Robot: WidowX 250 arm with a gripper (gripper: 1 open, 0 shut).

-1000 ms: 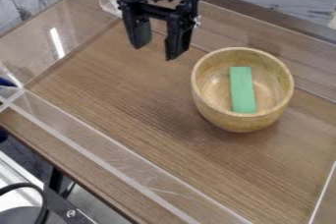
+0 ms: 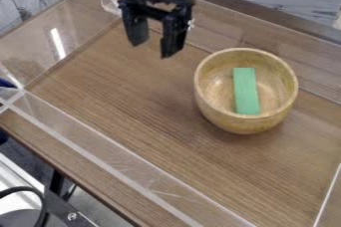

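Observation:
The dark robot gripper (image 2: 156, 34) hangs over the upper middle of the wooden surface, its two fingers apart and open, with nothing visible between them. To its right and lower sits a round tan bowl (image 2: 214, 113) holding a green rectangular block (image 2: 245, 91), lying lengthwise toward the viewer.
The wooden table (image 2: 134, 151) is clear left of and below the bowl. A clear plastic strip or edge runs along the left side, and a dark cable (image 2: 40, 206) lies at the lower left corner.
The gripper has shifted slightly up and to the left in the view. The bowl and green block are unmoved. A dark cable still shows at lower left.

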